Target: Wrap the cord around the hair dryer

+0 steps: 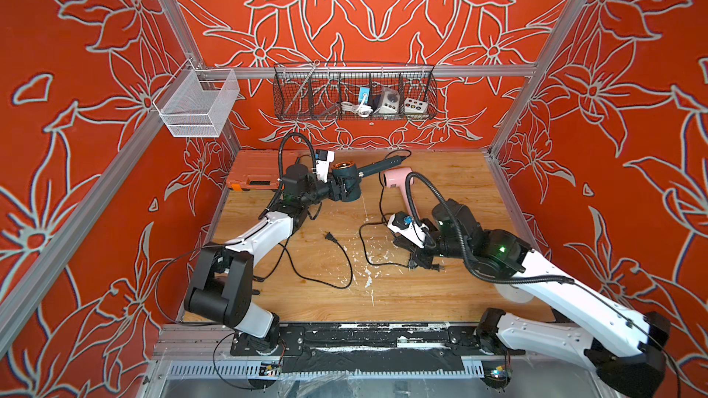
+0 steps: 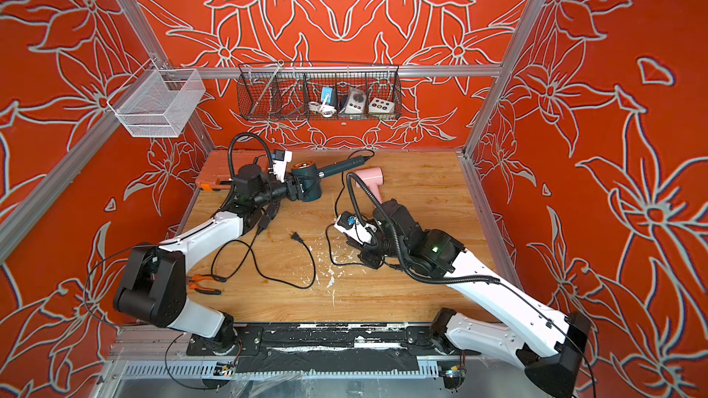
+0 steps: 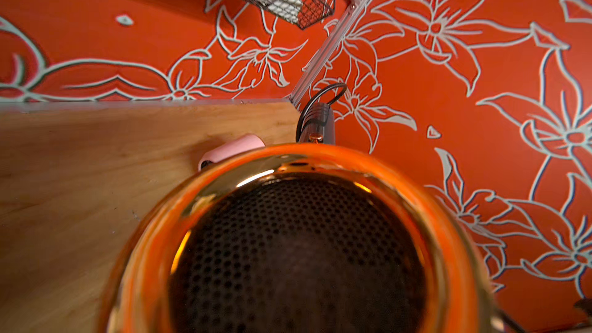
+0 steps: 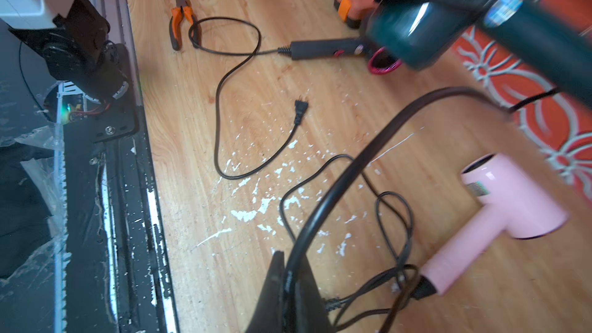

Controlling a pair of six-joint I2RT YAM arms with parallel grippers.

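My left gripper (image 1: 332,190) is shut on a dark teal hair dryer (image 1: 346,184) at the middle back, its handle (image 1: 383,163) pointing right; the left wrist view shows its orange-rimmed round end (image 3: 296,240) up close. The dryer's cord (image 4: 363,166) runs from the handle's end down past a pink hair dryer (image 4: 530,203) to my right gripper (image 1: 405,247). In the right wrist view that gripper is shut, with the cord crossing at its fingers; whether it grips it is unclear. Loose cord loops lie beside the pink dryer's handle.
A black hair dryer (image 4: 320,48) with a cord and plug (image 4: 301,111), orange-handled pliers (image 4: 178,21) and an orange case (image 1: 250,169) lie on the left of the wooden table. Wire baskets (image 1: 354,95) hang above. The right back of the table is fairly clear.
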